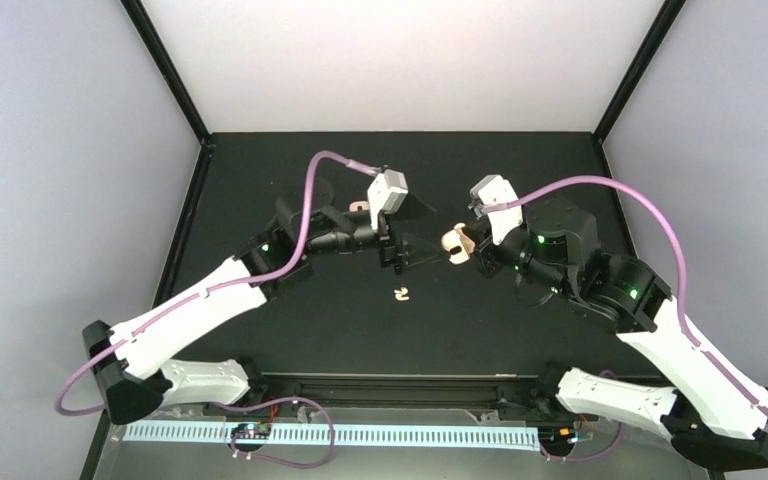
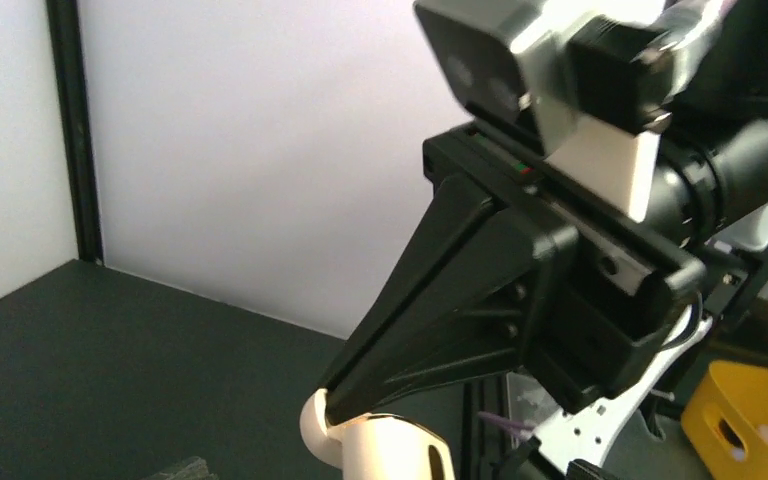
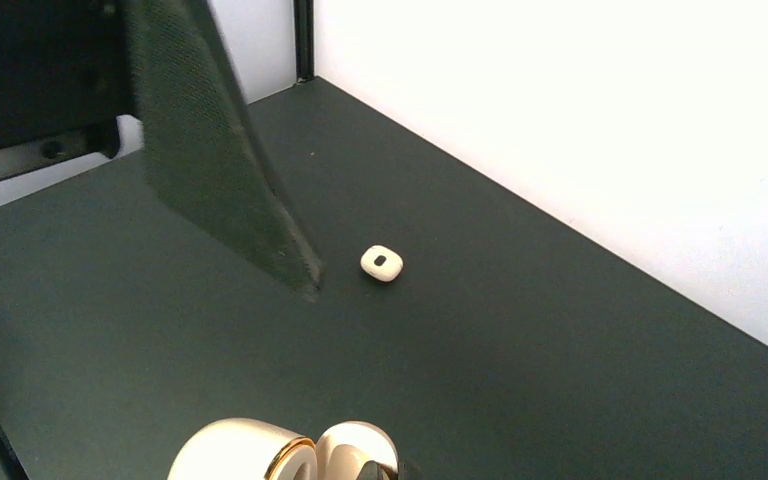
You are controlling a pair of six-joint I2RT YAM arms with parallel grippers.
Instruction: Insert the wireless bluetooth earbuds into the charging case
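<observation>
The charging case (image 1: 452,241), pale pink with a gold rim, is held off the mat, its lid open. My right gripper (image 1: 467,243) is shut on it; in the left wrist view the dark fingers (image 2: 440,285) meet one half of the case (image 2: 392,445). The right wrist view shows the two case halves (image 3: 240,450) at its bottom edge. Close by on the left, my left gripper (image 1: 438,232) stands open, its fingers pointing at the case. Small pale earbuds (image 1: 401,294) lie on the mat below it; whether one or two cannot be told.
Another rounded pale object with a dark spot (image 3: 381,263) rests on the mat, partly hidden behind the left arm from above. A yellow bin (image 2: 750,405) shows outside at the lower right of the left wrist view. The front mat is mostly clear.
</observation>
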